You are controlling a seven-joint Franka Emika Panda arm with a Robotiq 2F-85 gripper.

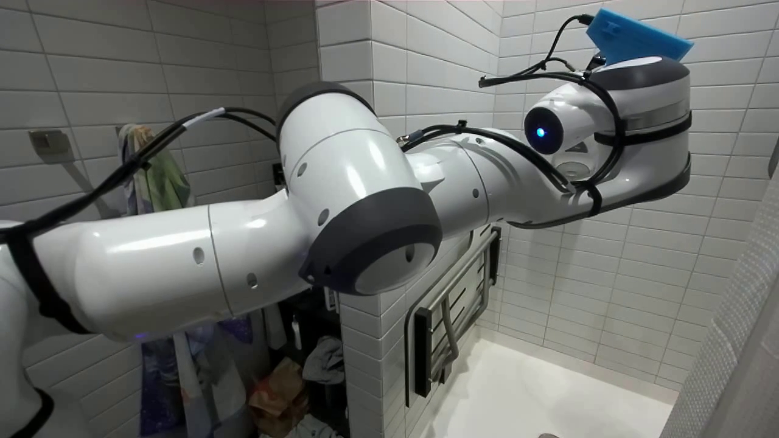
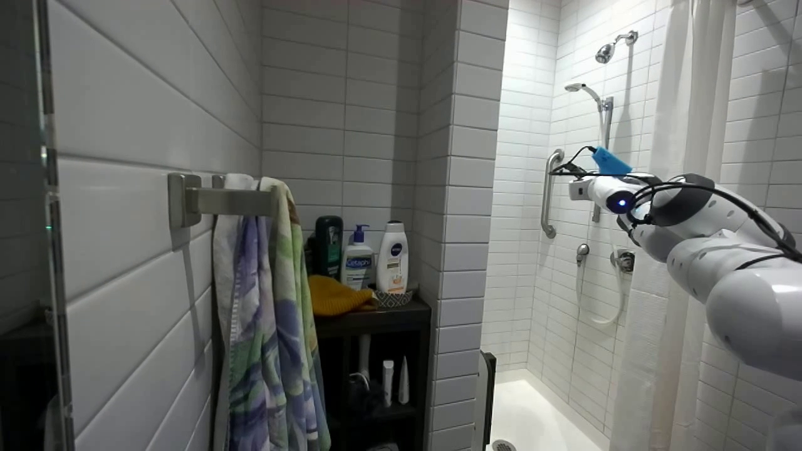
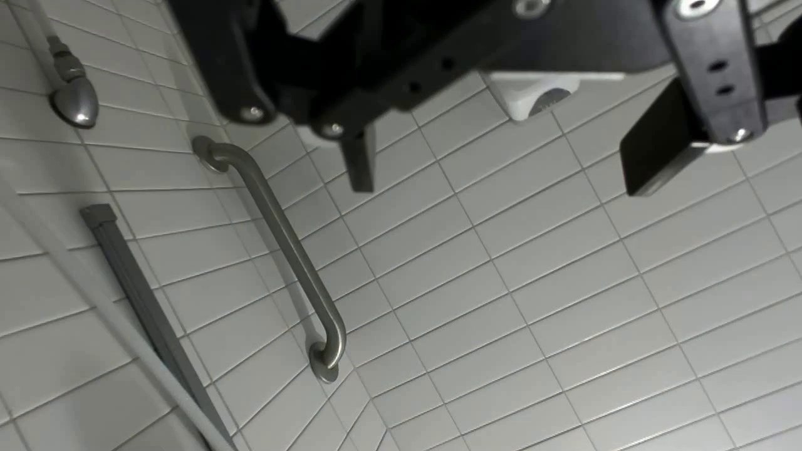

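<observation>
Across the top of the wrist view my gripper stands open, with a wide gap between its dark fingertips. Nothing is held. Behind that gap, a small white fitting with a grey rounded part (image 3: 535,94) shows against the tiled wall, partly covered by the gripper body. The arm reaches into the shower in both exterior views, its blue-cased wrist piece (image 1: 635,36) uppermost. The fingers cannot be made out in either exterior view.
A metal grab bar (image 3: 282,225), a slide rail (image 3: 154,316) and a pale hose (image 3: 113,316) lie left in the wrist view. A folded seat (image 1: 453,314) hangs on the partition. The shower curtain (image 2: 669,225) is close to the arm. Open space lies above the shower floor (image 1: 555,394).
</observation>
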